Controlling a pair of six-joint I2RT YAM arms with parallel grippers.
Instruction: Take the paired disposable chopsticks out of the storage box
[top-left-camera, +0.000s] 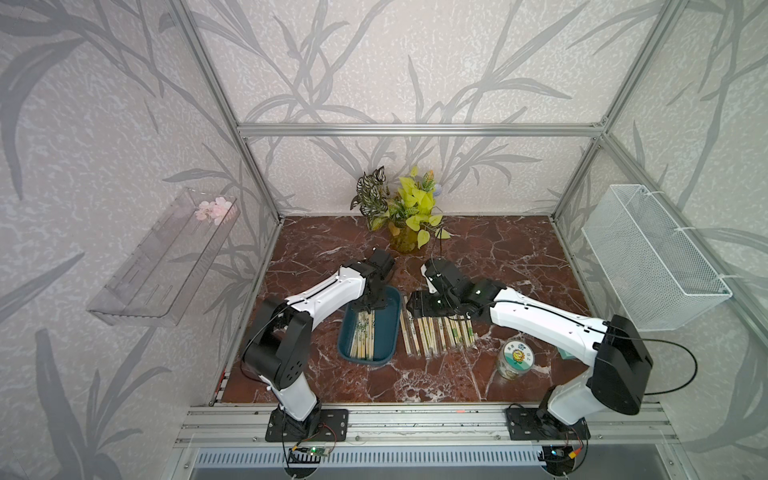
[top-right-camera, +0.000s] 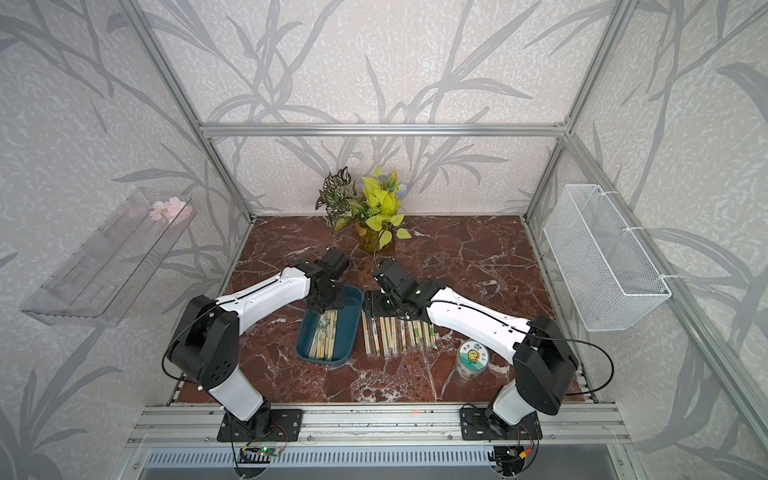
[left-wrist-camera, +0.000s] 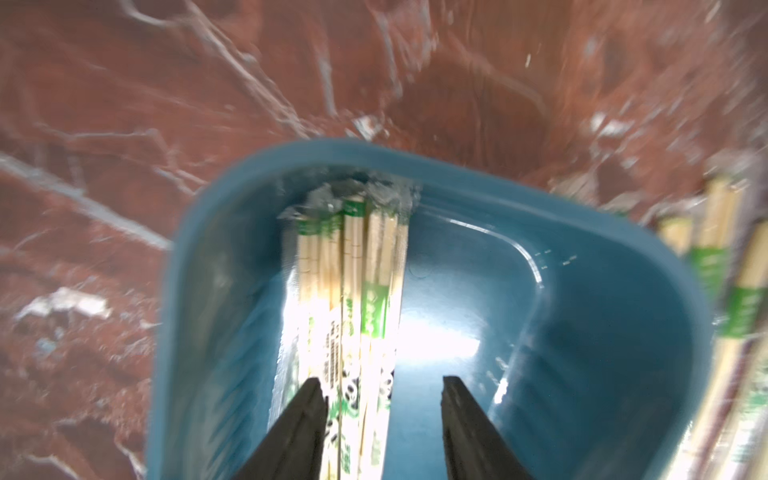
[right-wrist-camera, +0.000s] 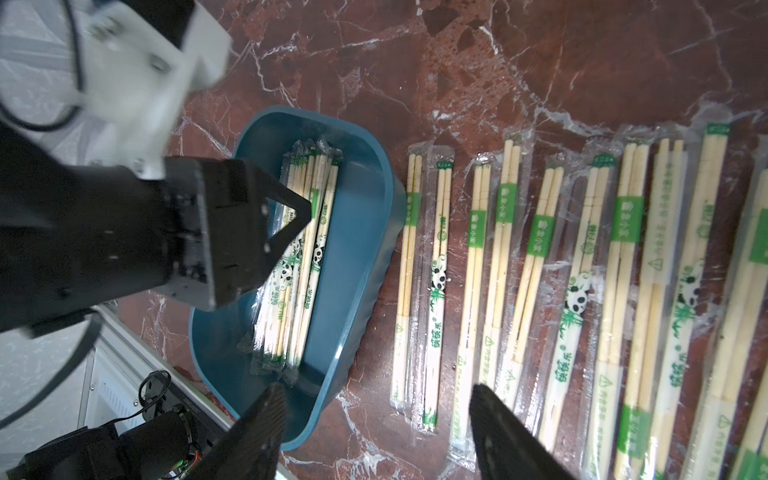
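Note:
The teal storage box (left-wrist-camera: 512, 304) holds several wrapped chopstick pairs (left-wrist-camera: 352, 304) along its left side. My left gripper hangs over the box, open, its fingertips apart beside the chopsticks with nothing seen held. My right gripper is above the right edge of the box, open, with nothing between its fingers. A row of wrapped chopstick pairs (right-wrist-camera: 616, 264) lies on the table to the right of the box.
A round container (top-left-camera: 516, 356) stands at front right. A potted plant (top-left-camera: 406, 212) is at the back. Baskets (top-left-camera: 652, 256) hang on both side walls. The back right table is clear.

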